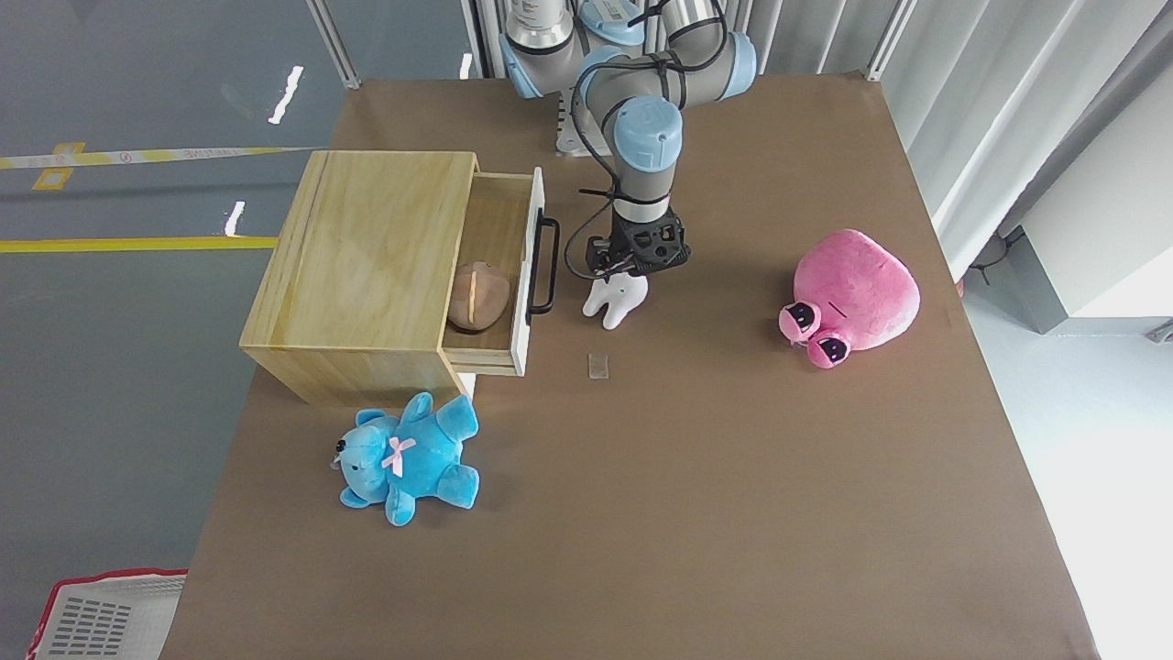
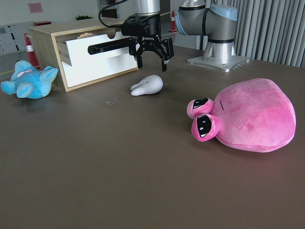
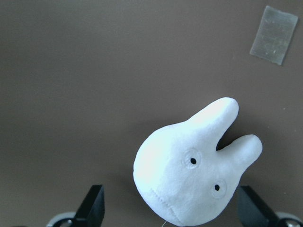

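A small white plush (image 3: 189, 170) with long ears and two eyes lies on the brown table (image 1: 748, 495), just right of the open drawer. My gripper (image 2: 151, 63) hangs over it, fingers pointing down and apart, open with nothing between them. In the wrist view both finger tips show at the bottom edge, either side of the plush. In the front view my gripper partly hides the plush (image 1: 616, 297).
The wooden cabinet (image 1: 363, 231) has its drawer out, with a brown round object (image 1: 476, 295) inside and a black handle (image 1: 550, 264). A blue bear (image 1: 418, 462) lies below it; a pink plush (image 1: 858, 286) lies at the right. The front table is clear.
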